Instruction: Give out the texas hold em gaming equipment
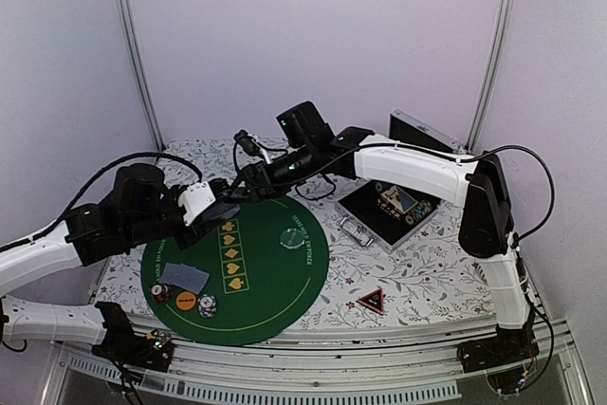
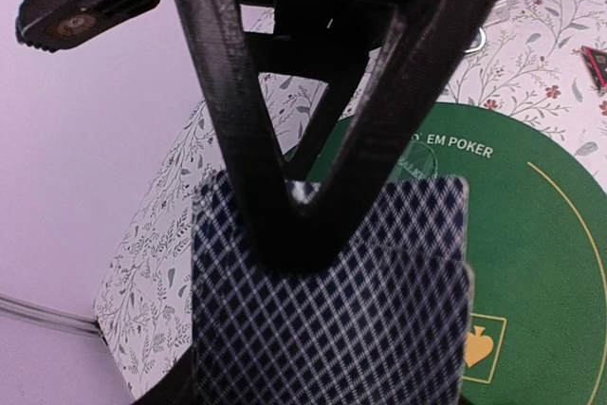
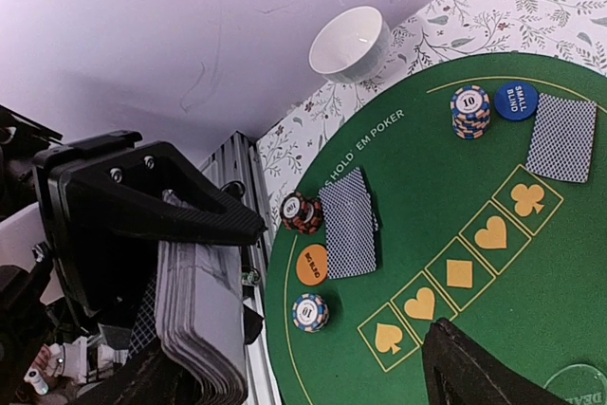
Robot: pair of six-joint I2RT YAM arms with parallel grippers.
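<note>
A deck of cards [image 2: 332, 329] with a dark blue lattice back sits in my left gripper [image 1: 211, 208], its layers slightly offset. The right wrist view shows the deck's pale edge [image 3: 201, 305] between the left gripper's black fingers. My right gripper [image 1: 245, 185] meets it above the table's left part. In the left wrist view a black finger of the right gripper overlaps the deck's face; I cannot tell whether it presses. The right gripper's own fingers [image 3: 465, 367] stand wide apart, the deck's lower end near one of them.
The green poker mat [image 1: 275, 301] holds two cards [image 3: 349, 225], another card pair [image 3: 562, 139], chip stacks [image 3: 470, 111], a small blind [image 3: 516, 101], a big blind [image 3: 311, 265] and a clear dealer disc [image 1: 292, 238]. An open case [image 1: 389, 211] and a red triangle [image 1: 372, 301] lie right.
</note>
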